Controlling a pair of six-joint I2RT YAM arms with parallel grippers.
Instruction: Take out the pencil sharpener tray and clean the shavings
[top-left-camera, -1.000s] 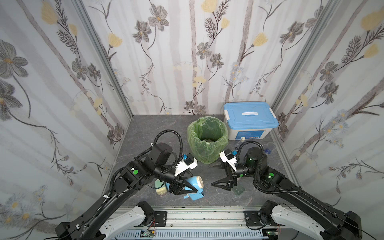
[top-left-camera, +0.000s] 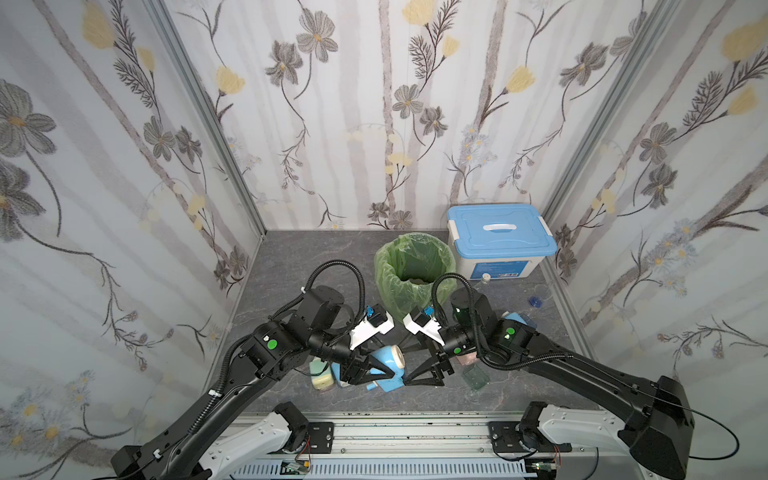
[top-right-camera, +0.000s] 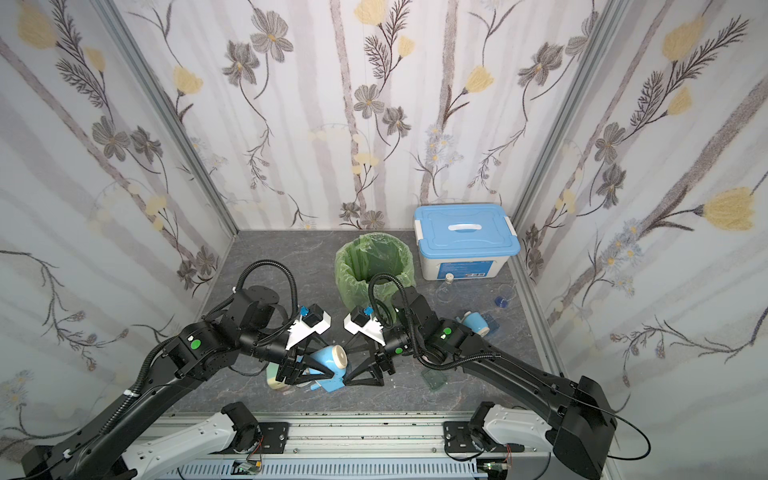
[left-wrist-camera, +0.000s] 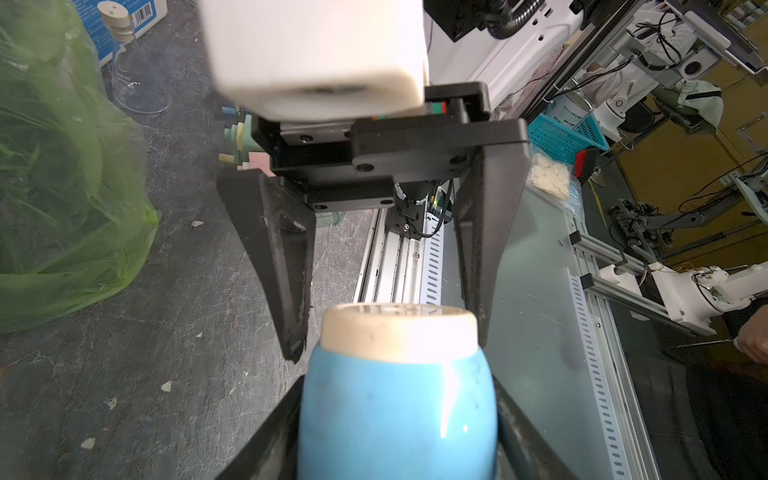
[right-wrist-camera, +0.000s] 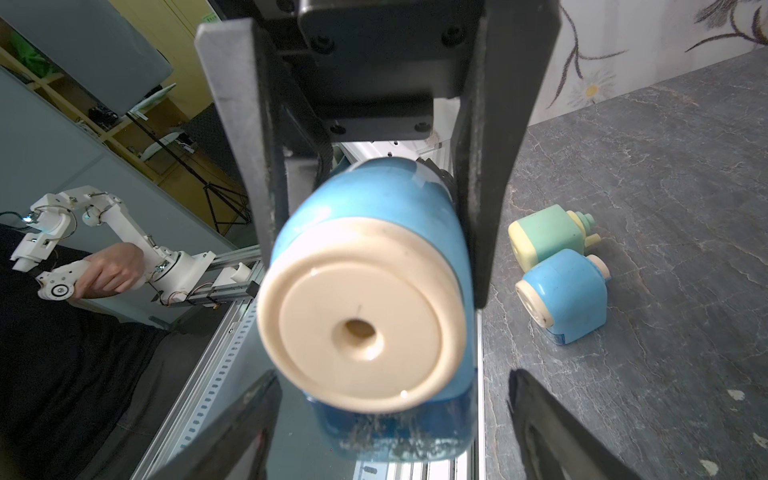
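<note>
A blue sharpener (left-wrist-camera: 396, 408) with a cream round face is held up near the front middle, my left gripper (top-left-camera: 374, 369) shut on it. My right gripper (top-left-camera: 420, 369) is close to its cream face, fingers apart. In the right wrist view that face (right-wrist-camera: 404, 312), with a hole in its middle, fills the lower middle between the fingers; whether the fingers touch it I cannot tell. A second blue sharpener (right-wrist-camera: 572, 296) and a green-and-yellow one (right-wrist-camera: 548, 236) lie on the grey table.
A bin with a green liner (top-left-camera: 412, 272) stands behind the grippers. A blue-lidded storage box (top-left-camera: 500, 232) is at the back right. Small clear and blue items lie at the right. The back left of the table (top-left-camera: 296, 248) is clear.
My right arm has moved left, bringing its gripper up to the held sharpener. My left gripper and the sharpener have barely moved.
</note>
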